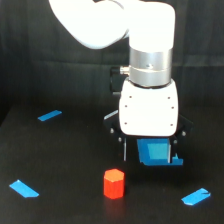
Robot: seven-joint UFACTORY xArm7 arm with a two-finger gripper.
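A red-orange hexagonal block [114, 184] stands on the dark table, in front of and to the left of the white gripper [147, 155]. My gripper looks open, its thin dark fingers wide apart on either side of the hand. Partly behind it is a blue square patch [154, 150]. Part of that patch is hidden by the hand, and I cannot tell its height or whether a finger touches it. The red block is clear of the fingers.
Strips of blue tape lie on the table at the back left [50, 115], front left [24, 188] and front right [196, 197]. The dark surface is otherwise bare, with free room left of the red block.
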